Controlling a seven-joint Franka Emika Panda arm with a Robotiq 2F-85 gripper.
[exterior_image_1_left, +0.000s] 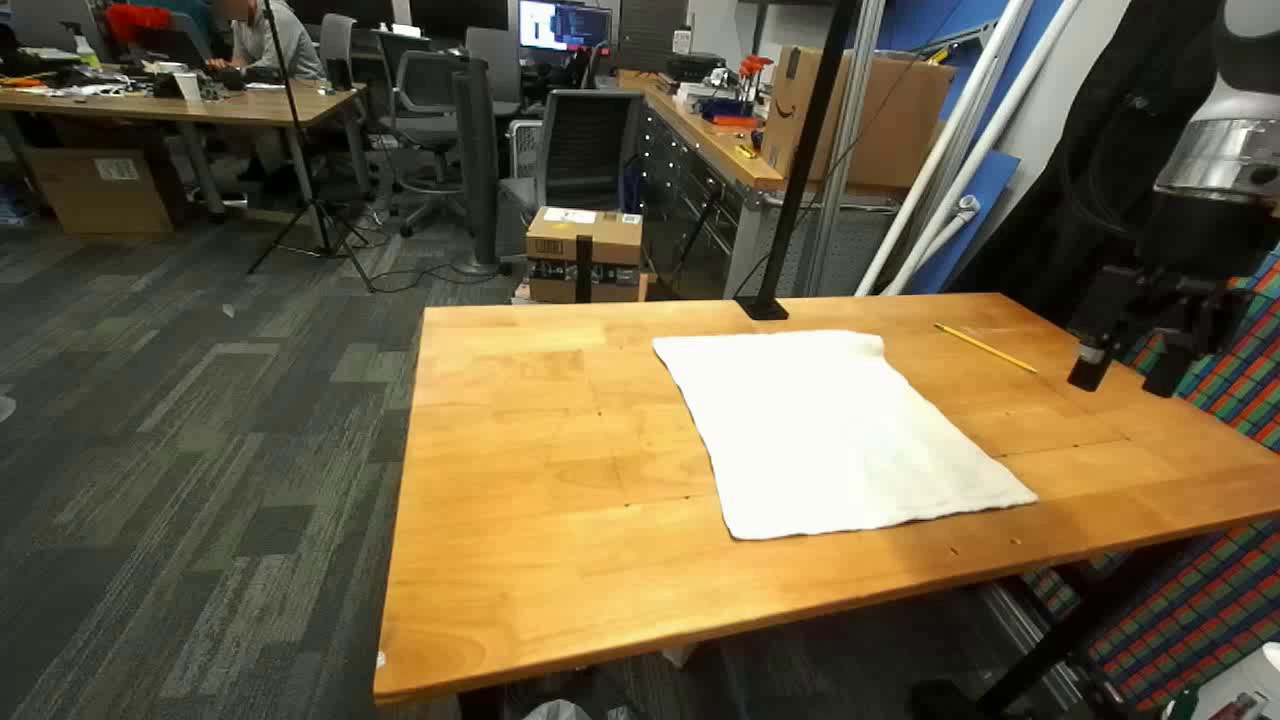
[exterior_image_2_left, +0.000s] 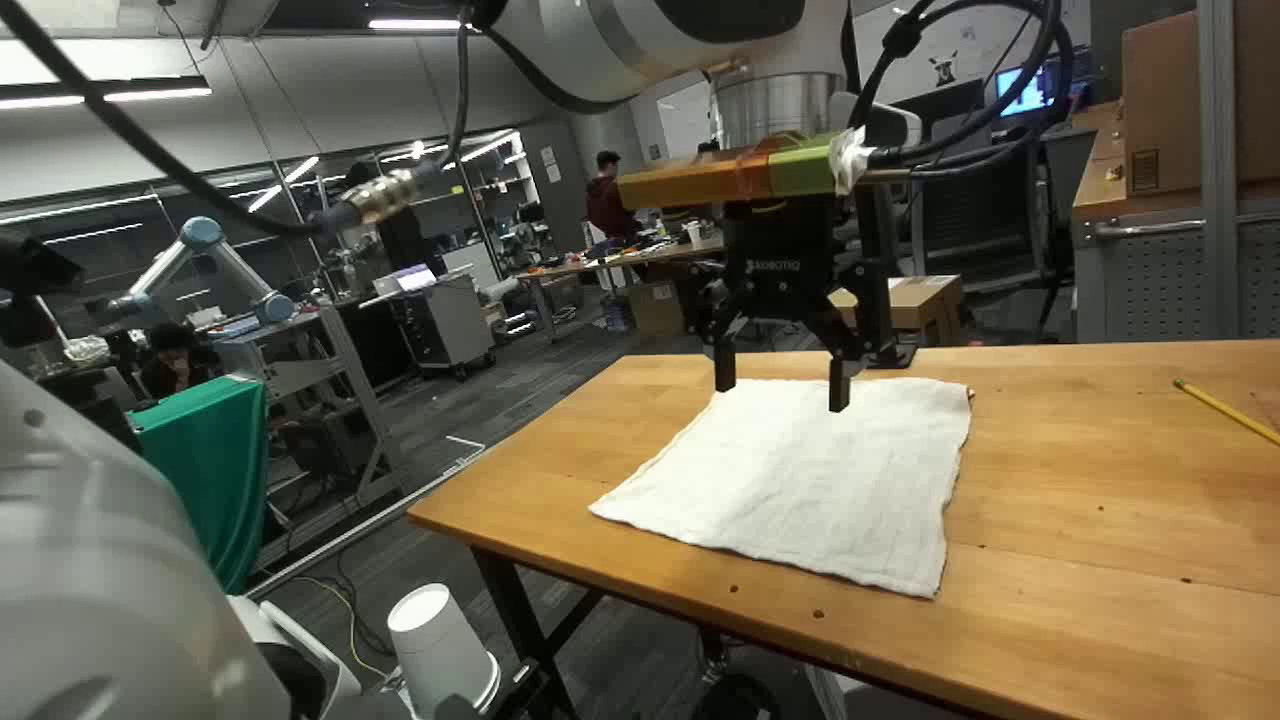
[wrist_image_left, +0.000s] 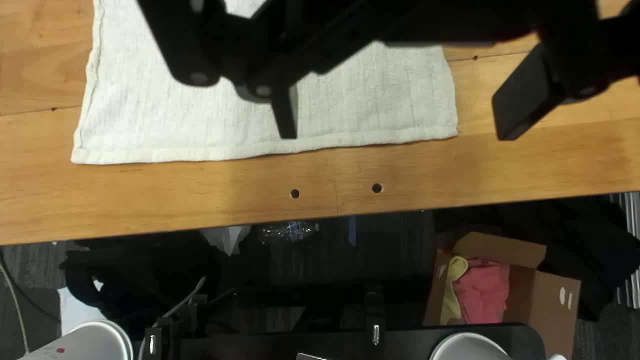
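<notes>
A white cloth lies spread nearly flat on the wooden table, with one far corner slightly turned. In the second exterior view the same cloth appears behind and below my gripper. The gripper hangs open, pointing down, its fingers wide apart with nothing between them. From the wrist, the gap of my gripper spans the cloth's near edge and bare wood; the cloth is partly hidden by the dark fingers. The first exterior view has the gripper at the right, clear of the tabletop.
A yellow pencil rests on the table to the right of the cloth. A black post rises from the far edge. The table's left part is bare. Below the near edge, an open cardboard box holds coloured cloths.
</notes>
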